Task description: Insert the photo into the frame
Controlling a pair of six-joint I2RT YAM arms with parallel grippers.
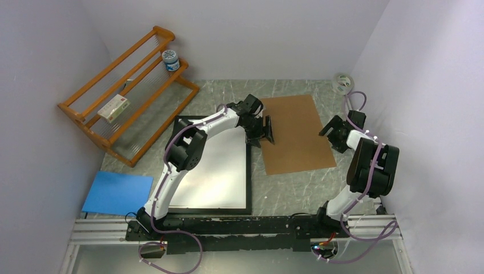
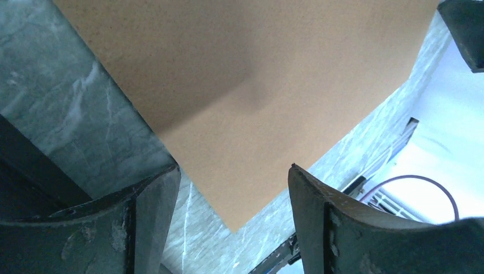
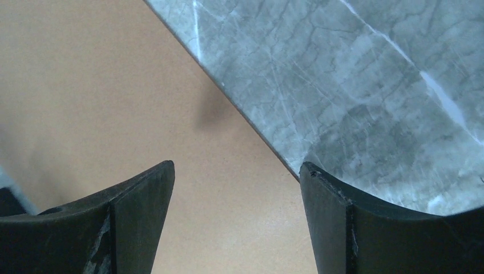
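Note:
A brown board (image 1: 294, 142) lies flat on the marble table, right of a black frame (image 1: 248, 188) with a white inner sheet (image 1: 208, 177). My left gripper is low over the board's left edge, fingers apart, nothing seen held; the board's edge runs between them in the left wrist view. My right gripper stands open at the board's right edge, which passes between its fingertips in the right wrist view.
A wooden rack (image 1: 137, 125) with a box (image 1: 113, 107) and a jar (image 1: 170, 60) stands at the left, a blue sheet (image 1: 117, 191) before it. A tape roll (image 1: 342, 84) sits at the back right. Walls border the table.

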